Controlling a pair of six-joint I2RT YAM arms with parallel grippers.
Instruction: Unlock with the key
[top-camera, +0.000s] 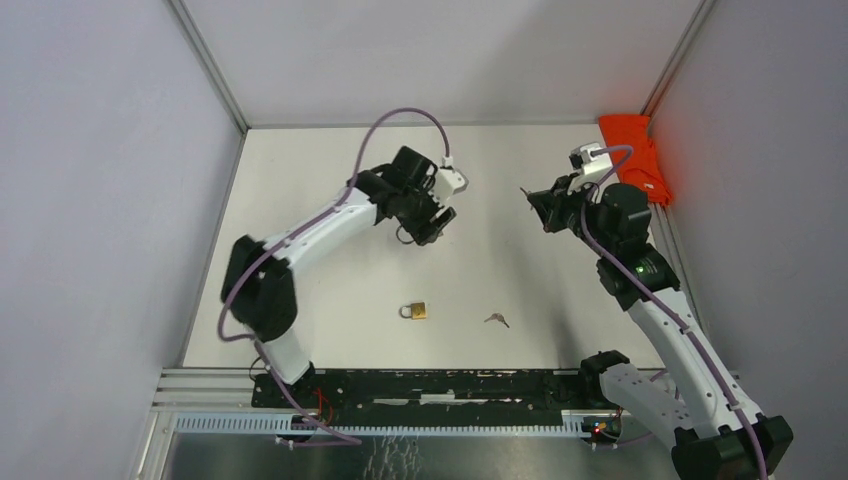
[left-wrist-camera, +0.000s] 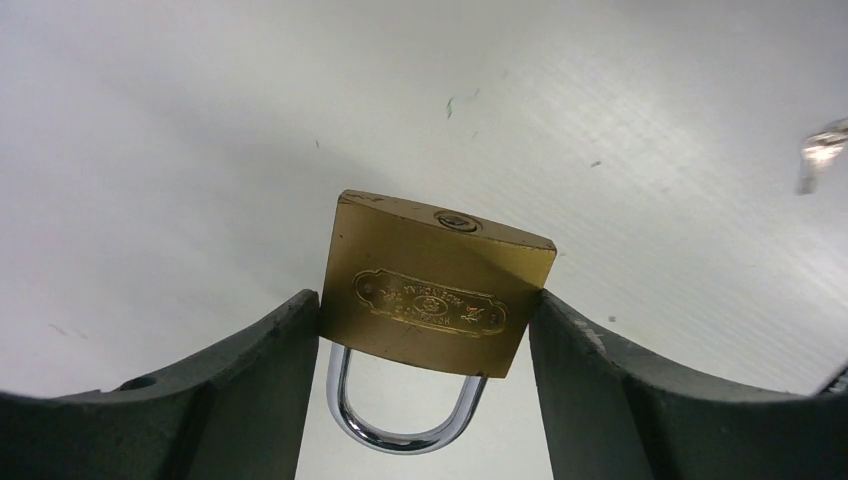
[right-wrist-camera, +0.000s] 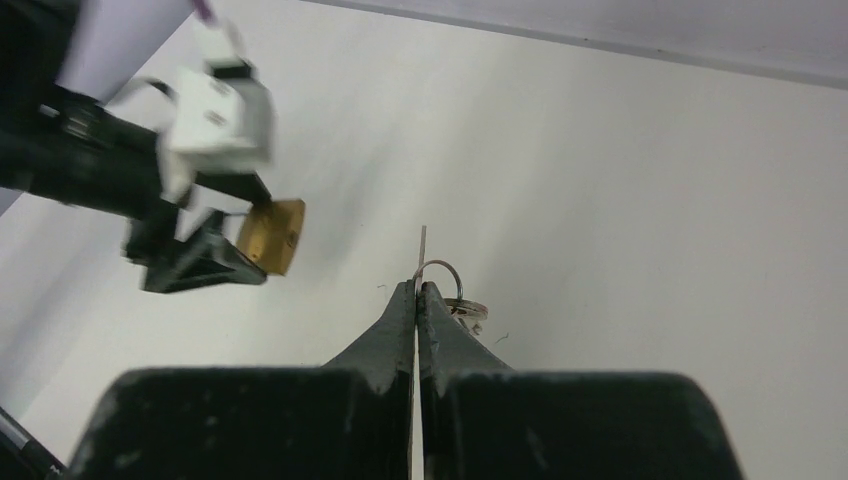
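Observation:
A brass padlock (left-wrist-camera: 430, 285) with a silver shackle (left-wrist-camera: 400, 440) is clasped by its two sides in my left gripper, lifted off the table with the keyhole face turned up and away. In the right wrist view the same padlock (right-wrist-camera: 271, 237) shows at the left. My right gripper is shut on a thin key (right-wrist-camera: 423, 243), whose blade points forward from the fingertips. From it hangs a ring with a second key (right-wrist-camera: 467, 309). Overhead, the two grippers stand apart, the left one (top-camera: 436, 232) mid-table and the right one (top-camera: 537, 205) at right.
A second padlock (top-camera: 418, 311) lies on the white table (top-camera: 330, 310) near the front, with a loose bunch of keys (top-camera: 497, 320) to its right. An orange cloth (top-camera: 630, 160) rests in the back right corner. Between the grippers the table is bare.

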